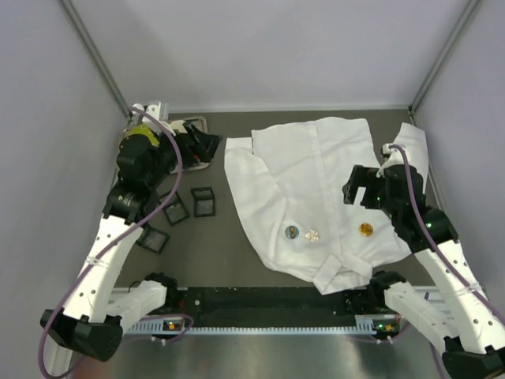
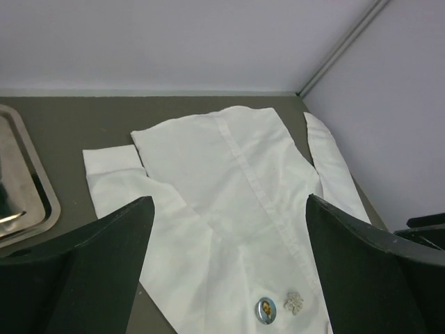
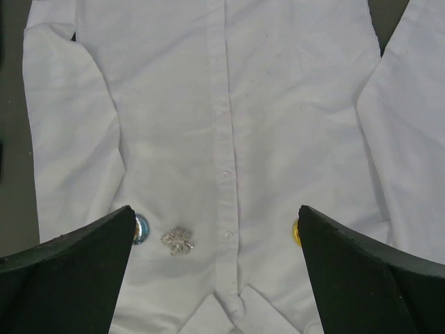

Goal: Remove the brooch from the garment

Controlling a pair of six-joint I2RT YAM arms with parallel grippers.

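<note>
A white buttoned shirt point(image 1: 304, 174) lies spread on the dark table, its collar point(image 1: 342, 270) toward the front edge. Three ornaments rest on its chest: a round blue-rimmed one point(image 1: 292, 232), a pale flower-like brooch point(image 1: 312, 235) and a round golden one point(image 1: 366, 229). In the right wrist view the flower-like brooch point(image 3: 178, 241) shows between the fingers, at about the height of their tips. Above the shirt's right side hangs my right gripper point(image 1: 353, 189), open and empty. My left gripper point(image 1: 211, 144), also open and empty, is off the shirt's left edge, at the back left.
A metal tray point(image 2: 26, 160) lies at the back left, partly behind my left arm. Several small black frames point(image 1: 203, 202) sit on the left of the table. Walls close in the back and both sides.
</note>
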